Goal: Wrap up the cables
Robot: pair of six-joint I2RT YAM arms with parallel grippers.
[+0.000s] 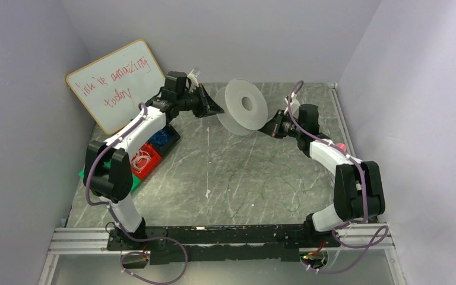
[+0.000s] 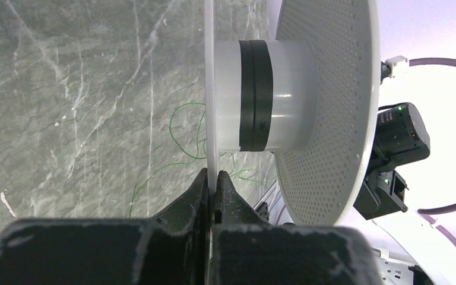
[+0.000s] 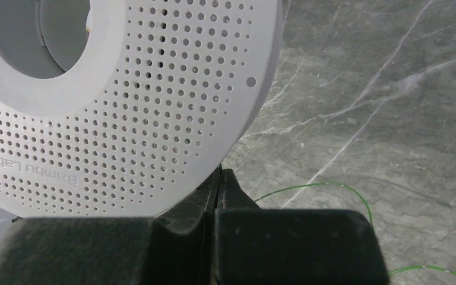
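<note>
A white spool (image 1: pixel 246 107) with two wide flanges is held tilted above the table. My left gripper (image 1: pixel 221 111) is shut on the rim of its near flange (image 2: pixel 210 89); dark bands circle the hub (image 2: pixel 256 95). The outer perforated flange (image 3: pixel 172 119) fills much of the right wrist view. Just beside its lower edge, my right gripper (image 1: pixel 261 129) is shut, with a bit of green cable at the seam of its fingertips. The thin green cable (image 3: pixel 338 183) trails in loose curves over the grey table, partly hidden behind the fingers.
At the left stand an open red bin (image 1: pixel 145 161) with white cable and a dark bin (image 1: pixel 164 140) with blue cable. A whiteboard (image 1: pixel 117 86) leans behind them. Free table (image 1: pixel 196 178) lies in front of the spool.
</note>
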